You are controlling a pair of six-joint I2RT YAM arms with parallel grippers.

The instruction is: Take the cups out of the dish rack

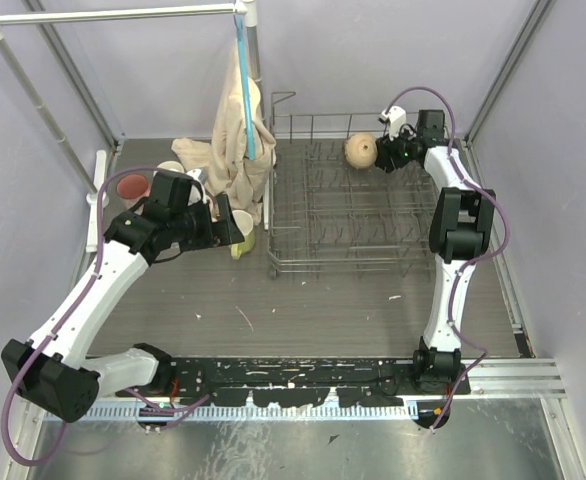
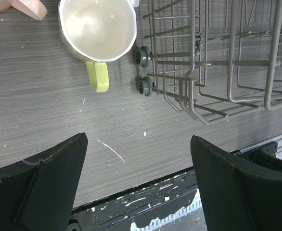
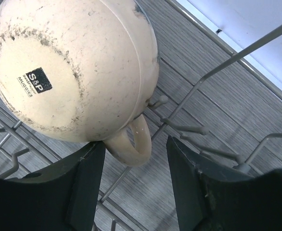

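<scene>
An upside-down cream mug (image 1: 361,150) rests in the back of the wire dish rack (image 1: 273,262). My right gripper is open around the mug's handle (image 3: 134,151), its fingers low on either side. In the left wrist view my left gripper stands open over bare floor, beside a cream cup with a yellow handle (image 2: 97,29) outside the rack. A pink cup (image 2: 28,9) lies beyond it, and more cups stand at the left in the top view, partly hidden by the left arm.
A beige cloth (image 1: 235,120) hangs from a white frame left of the rack. The floor (image 1: 323,315) in front of the rack is clear. Walls close in on the sides and back.
</scene>
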